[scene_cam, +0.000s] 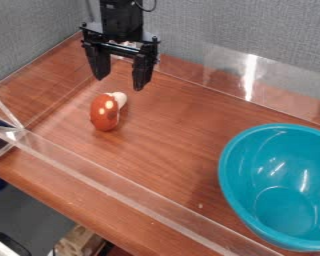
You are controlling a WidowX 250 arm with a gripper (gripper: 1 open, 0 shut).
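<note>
My black gripper [120, 62] hangs at the top left of the camera view, open, its two fingers spread wide with nothing between them. Below it a red-orange toy [105, 115] with a small white part on top sits on the wooden table [183, 160], apart from the fingers. A turquoise bowl [278, 186] stands at the right.
Grey padded walls [243, 35] close the back and left. Clear transparent panels edge the table, with a light frame and dark blue items at the left edge. The middle of the table is clear.
</note>
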